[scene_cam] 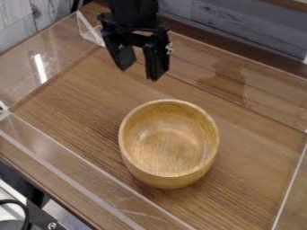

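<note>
My arm and gripper point(136, 59) are at the top centre, black, above the wooden floor and behind a yellow oval bowl point(168, 140). Two dark finger parts point down, one at either side, apart from the bowl. They are open, with nothing between them.
The bowl sits in the lower middle of a wooden tray with raised edges. The wooden surface to the left and right of the bowl is clear. A black cable point(13, 203) shows at the bottom left corner.
</note>
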